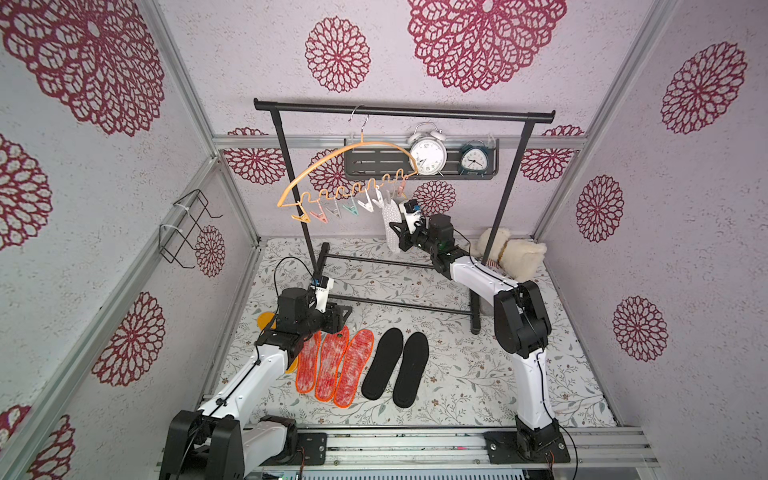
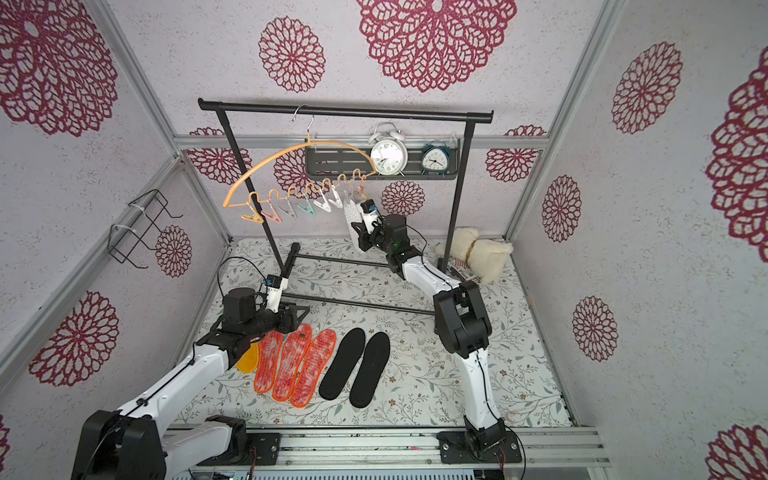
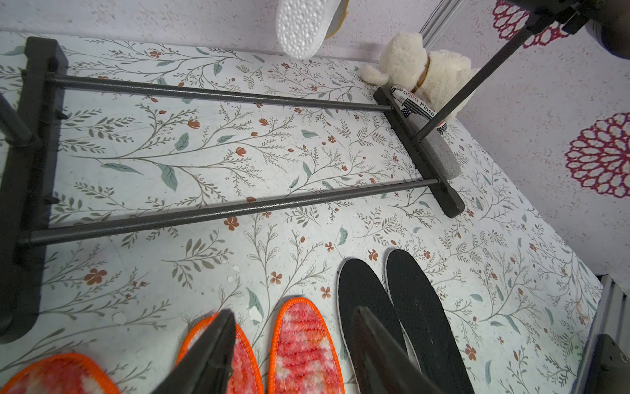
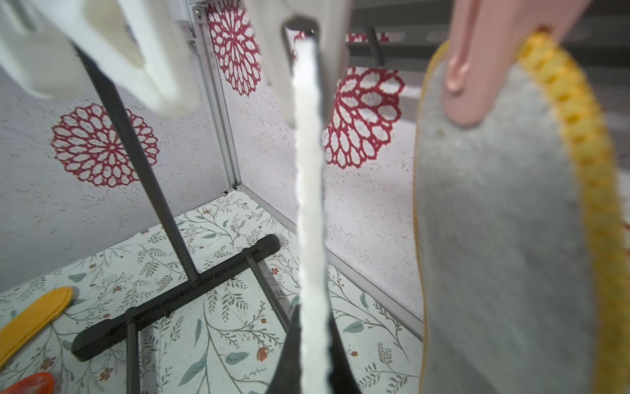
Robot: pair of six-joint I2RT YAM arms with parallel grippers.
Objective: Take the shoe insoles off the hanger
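Observation:
An orange hanger [image 1: 320, 164] with coloured clips hangs from the rack. A white perforated insole [image 1: 392, 220] hangs under it; in the right wrist view it is edge-on [image 4: 308, 197], clipped above, beside a grey insole with yellow edging [image 4: 498, 216] under a pink clip [image 4: 475, 65]. My right gripper [image 1: 400, 233] is at the white insole's lower half and shut on it, the fingers partly hidden behind it. My left gripper [image 1: 341, 313] stands open and empty above the red insoles [image 1: 352, 368] on the floor, low at the left.
Black insoles [image 1: 409, 368] and a yellow one [image 2: 248, 356] also lie on the floor. Rack posts [image 1: 508, 192] flank the hanger; the lower bars [image 3: 229, 211] cross the floor. A plush toy [image 1: 524, 257] sits back right; clocks [image 1: 428, 156] stand behind the hanger. Front right floor is clear.

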